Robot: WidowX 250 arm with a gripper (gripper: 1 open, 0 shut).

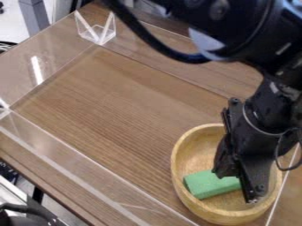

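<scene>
A round wooden bowl (pixel 189 152) sits at the lower right of the table, a green block (pixel 207 184) lying inside it. My black gripper (pixel 239 177) is down over the right part of the bowl, its fingers low beside the block and partly covering it. The gripper looks narrow; whether anything is between the fingertips cannot be made out.
A clear plastic stand (pixel 97 26) is at the back left. The wooden table (pixel 94 106) is largely bare left of the bowl. Dark cables cross the top of the view, and the table edge runs along the lower left.
</scene>
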